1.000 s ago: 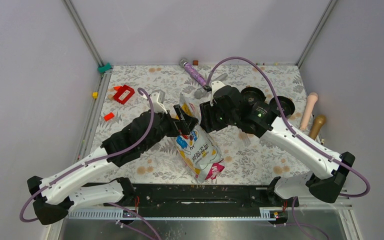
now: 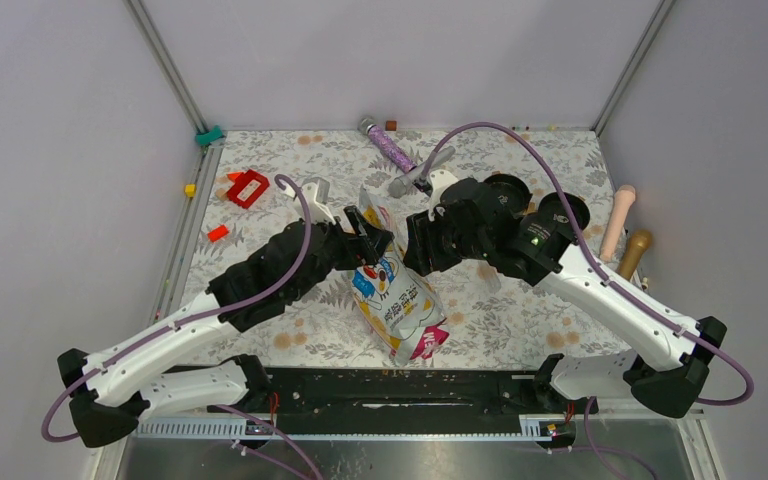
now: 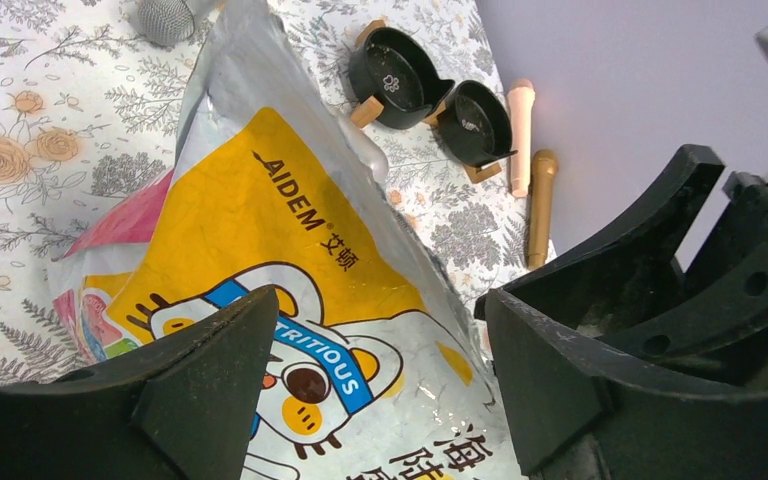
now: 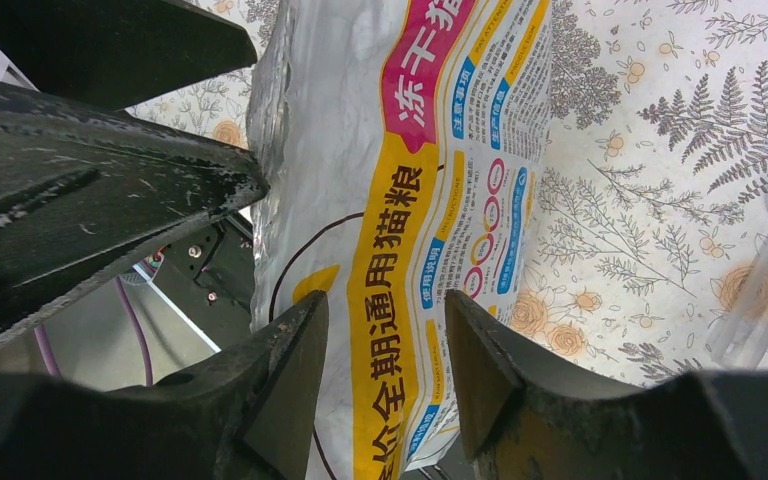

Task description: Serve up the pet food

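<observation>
A tall yellow and white pet-food bag [image 2: 397,305] stands mid-table, its top reaching up beside both grippers. My left gripper faces its cartoon side, fingers part open, with the bag's printed front visible beyond the gap. From the right, my right gripper faces the side with black lettering, also part open, the fingers narrower apart. Neither shows a clear hold on the bag. One of the right gripper's fingertips [image 3: 495,300] appears close to the bag's edge; contact cannot be told. Two black bowls [image 3: 395,80] stand at the back right, partly behind the right arm from above.
A purple glitter microphone [image 2: 390,148] and a grey one [image 2: 422,172] lie at the back. Red blocks [image 2: 247,188] are at the left. A clear plastic utensil [image 4: 765,280] lies right of the bag. Two rods [image 2: 616,220] stand by the right wall. Front left table is clear.
Over the last second the right arm has drawn slightly right, away from the left gripper, and its fingers stand close to the bag's top. The left arm and bag have barely moved.
</observation>
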